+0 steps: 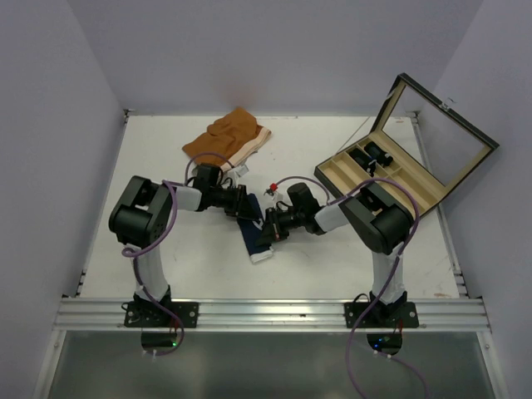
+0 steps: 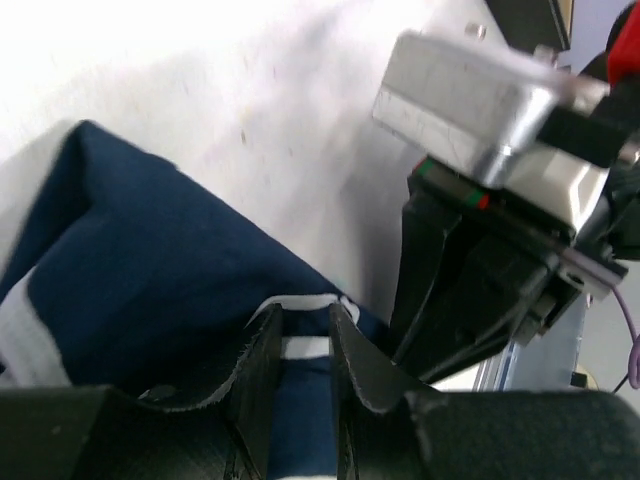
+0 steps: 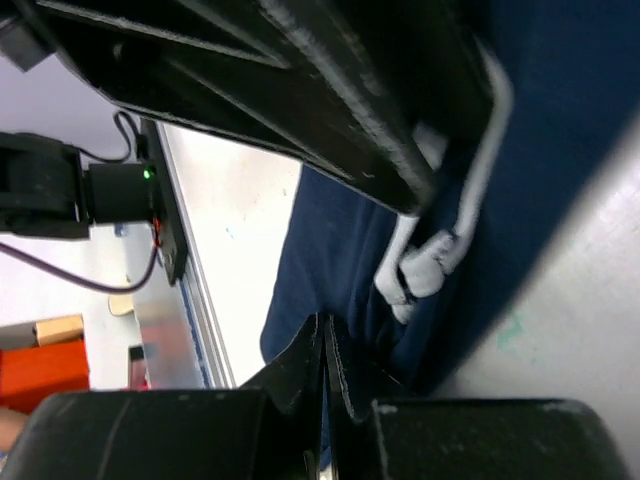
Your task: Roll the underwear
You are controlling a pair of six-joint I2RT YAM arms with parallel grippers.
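The dark navy underwear (image 1: 253, 239) lies on the white table as a narrow folded strip, its white edge (image 1: 262, 256) toward the front. My left gripper (image 1: 245, 209) is low at its far end; in the left wrist view navy cloth (image 2: 195, 235) with a white band fills the space between the fingers, which are shut on it. My right gripper (image 1: 269, 231) comes in from the right over the middle. In the right wrist view its fingertips are shut together against the underwear (image 3: 325, 235), a pinched fold hidden below them. The two grippers nearly touch.
A brown cloth (image 1: 226, 133) lies bunched at the back left. On the right stands a wooden compartment box (image 1: 399, 173) with its glazed lid (image 1: 445, 125) raised and dark rolled items (image 1: 378, 155) inside. The table's front is clear.
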